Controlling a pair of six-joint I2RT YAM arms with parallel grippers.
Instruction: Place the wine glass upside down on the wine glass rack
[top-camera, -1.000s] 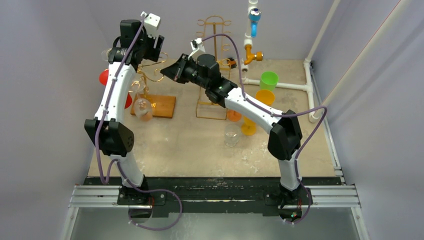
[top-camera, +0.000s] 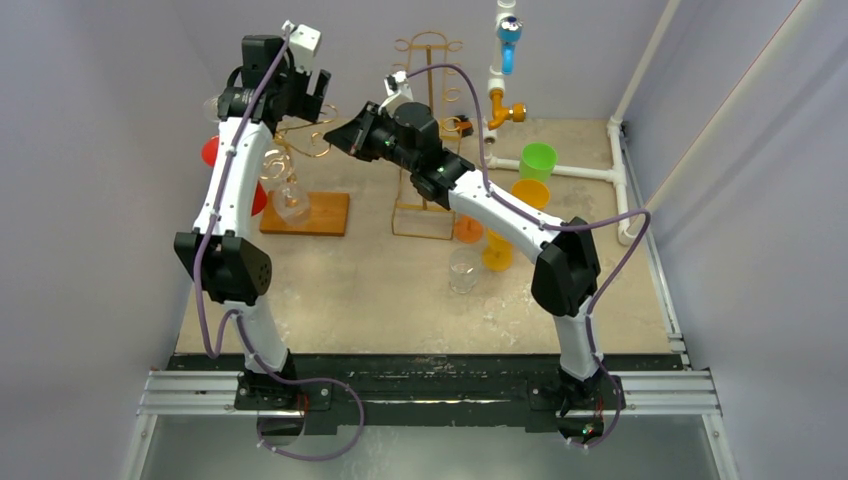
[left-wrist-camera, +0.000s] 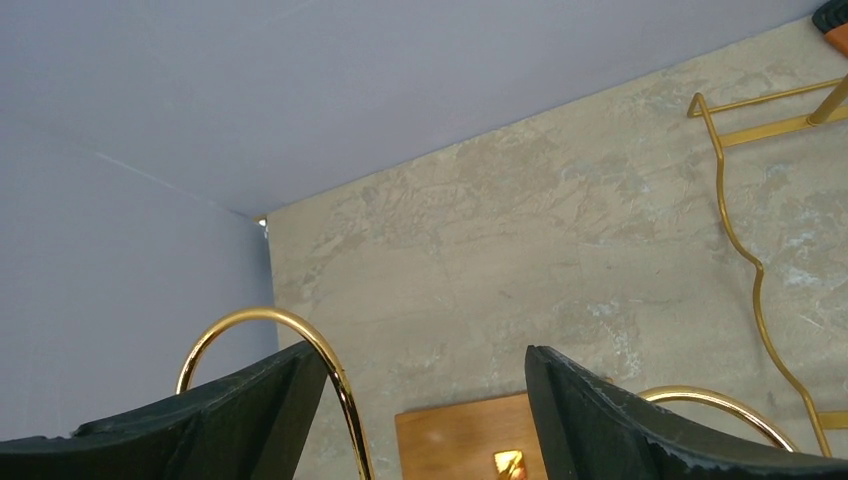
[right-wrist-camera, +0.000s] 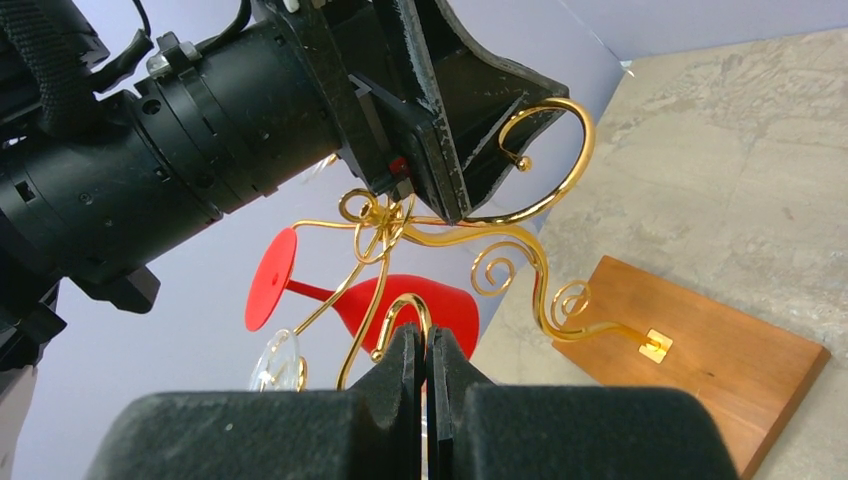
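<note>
A gold wine glass rack (top-camera: 297, 141) rises from a wooden base (top-camera: 325, 215) at the left back. From it hangs a clear wine glass (top-camera: 292, 204), bowl low over the base's front. A red glass (right-wrist-camera: 410, 295) lies tilted on the rack, its foot toward the upper left. High at the rack, my left gripper (top-camera: 317, 97) has its fingers (left-wrist-camera: 590, 420) apart and nothing held between them; a gold loop (right-wrist-camera: 585, 150) curves close beside them. My right gripper is shut on a gold rack hook (right-wrist-camera: 408, 300).
A second, tall gold rack (top-camera: 422, 236) stands behind the right arm. Near its foot are an orange glass (top-camera: 497, 252) and a clear glass (top-camera: 464, 270); a green cup (top-camera: 538, 160) stands farther right. The front middle of the table is bare.
The hanging clear glass has shifted backward and looks more upright than a second ago. Both arms have moved only slightly.
</note>
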